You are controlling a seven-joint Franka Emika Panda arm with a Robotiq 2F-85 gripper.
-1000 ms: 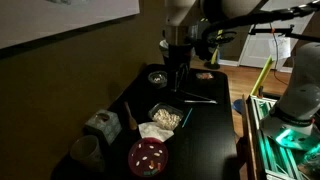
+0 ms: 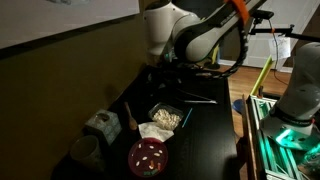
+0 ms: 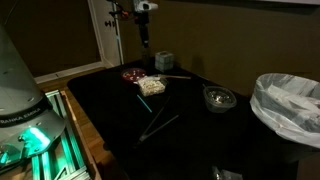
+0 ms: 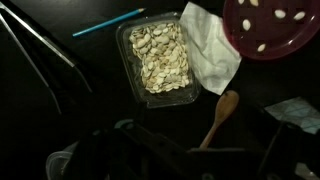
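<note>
My gripper hangs over the far part of the dark table, beyond the clear tub of pale seeds. Dark and partly lost in shadow, its fingers stand apart along the bottom of the wrist view, and I see nothing held between them. The seeds fill the tub at upper middle there. A red plate with several loose seeds lies at upper right. Between tub and plate is a white napkin. A wooden spoon rests below the napkin.
Metal tongs and a blue pen lie beside the tub. A clear bowl stands near the wall, with a white-lined bin farther right. In exterior view 2, my grey base is at the left edge. The front right tabletop is bare.
In exterior view 1 the arm has swung left and looks lower and larger. It now covers the bowl that showed earlier. The tub, plate, napkin and spoon have not moved.
</note>
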